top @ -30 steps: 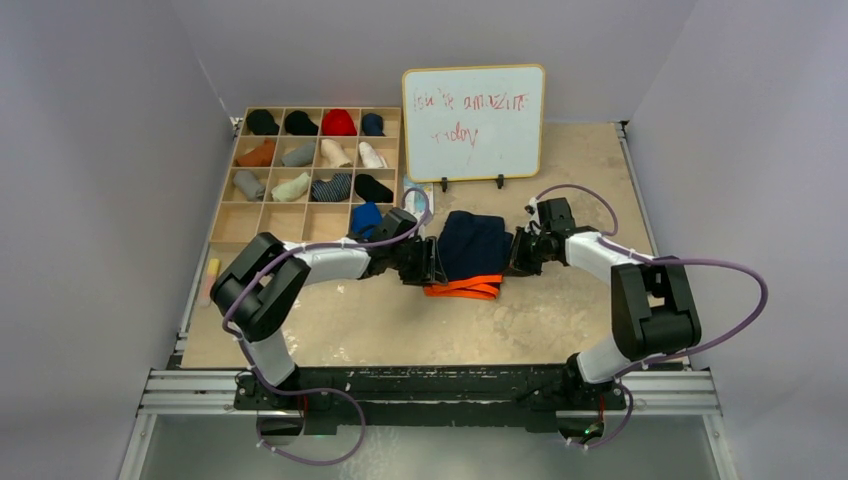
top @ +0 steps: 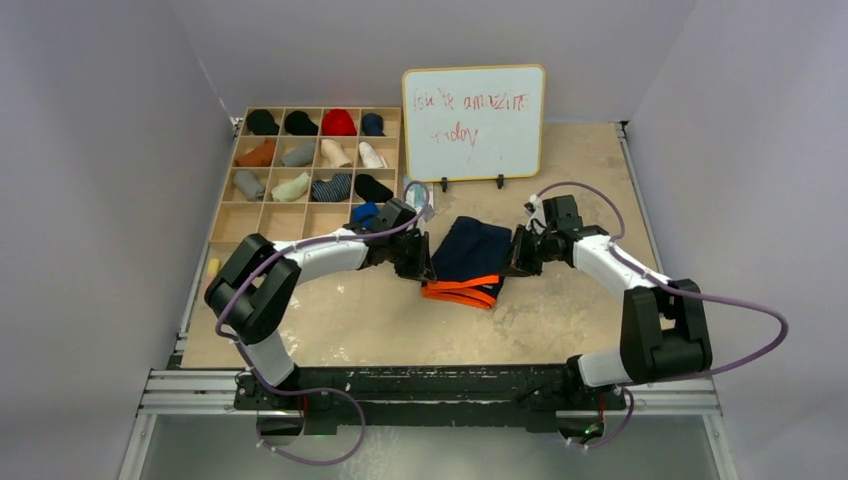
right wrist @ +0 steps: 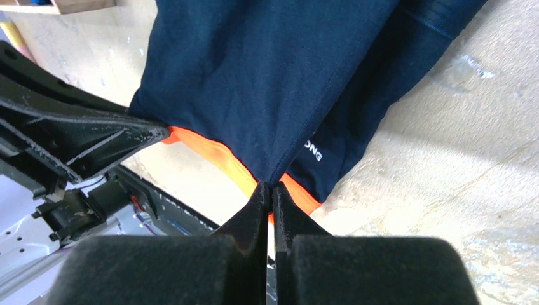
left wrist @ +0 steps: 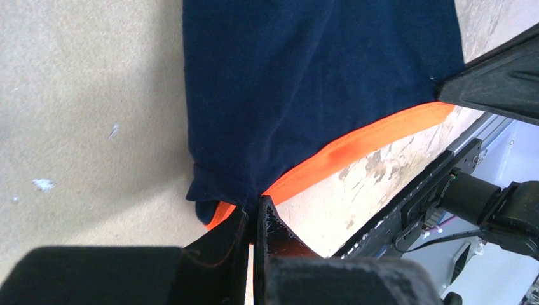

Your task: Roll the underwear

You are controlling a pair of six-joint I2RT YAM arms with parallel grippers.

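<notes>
Folded navy underwear [top: 470, 250] with an orange waistband [top: 460, 298] lies on the table between my grippers. My left gripper is shut on the underwear at the left corner by the waistband. My right gripper is shut on its right corner, where the navy fold meets the orange band. In the right wrist view white lettering shows on the lower navy layer, beside the upper fold.
A wooden compartment organizer [top: 240, 220] full of rolled garments stands at the back left. A whiteboard [top: 473, 140] stands at the back. The table [top: 540, 320] is clear in front and at the right.
The underwear's near edge and both grippers have shifted slightly, the left gripper a little leftward; more orange band shows toward the front, and my left gripper has closed further.
</notes>
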